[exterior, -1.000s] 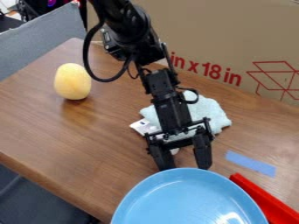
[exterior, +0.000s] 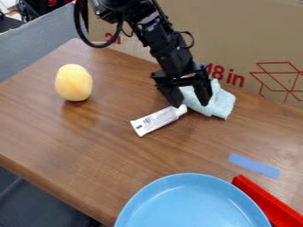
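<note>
My black gripper is at the back right of the wooden table, over a pale folded cloth; its fingers stand open at the cloth, and whether they touch it is unclear. A white tube lies just in front and left of the cloth, apart from the fingers. A yellow potato-like object rests on the left side of the table.
A blue plate fills the front, with a red object at its right. Blue tape is on the right. A cardboard box stands behind; the left-middle of the table is clear.
My gripper has moved back from near the plate to the cloth. The white tube, partly hidden before, now shows in full at a more slanted angle.
</note>
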